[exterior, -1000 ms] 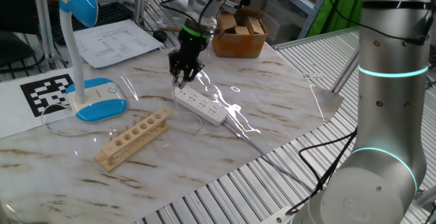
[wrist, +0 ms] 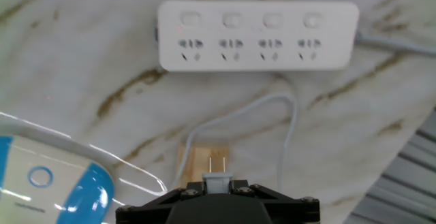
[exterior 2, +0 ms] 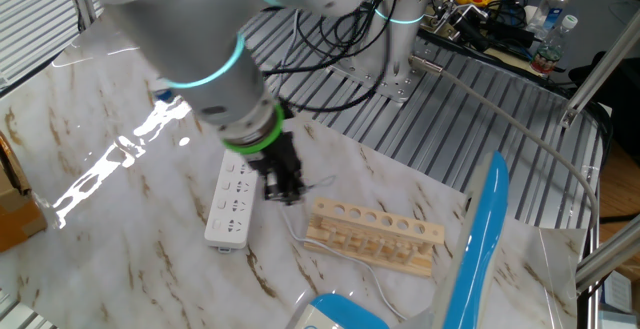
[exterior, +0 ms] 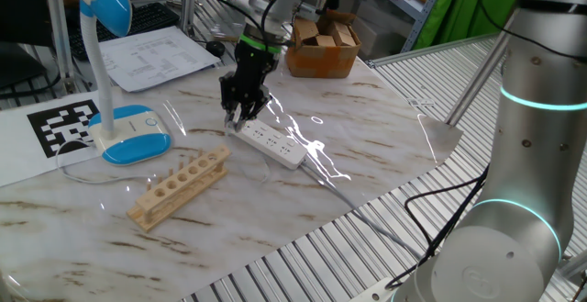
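Observation:
A small whitish plug [wrist: 218,181] with two metal prongs sits between the fingertips of my gripper, which is shut on it. The prongs point up in the wrist view, toward the white power strip [wrist: 259,36], and stand clear of it. A thin white cable [wrist: 231,112] loops up from the plug's area. In exterior view 1 my gripper [exterior: 236,119] hangs by the left end of the power strip [exterior: 271,143]; exterior view 2 has the gripper [exterior 2: 291,193] just beside the strip [exterior 2: 231,203]. The plug is too small to make out there.
A wooden test-tube rack [exterior: 181,187] stands near the strip, partly below the gripper in the wrist view. The blue-and-white desk lamp [exterior: 135,137] is at the left. Behind stands a cardboard box [exterior: 323,50]. Marble tabletop around the rack is mostly clear.
In exterior view 1 my gripper has shifted left and slightly toward the camera, away from the strip's end. The robot's near arm link has swung to the right. Strip, rack and lamp have stayed put.

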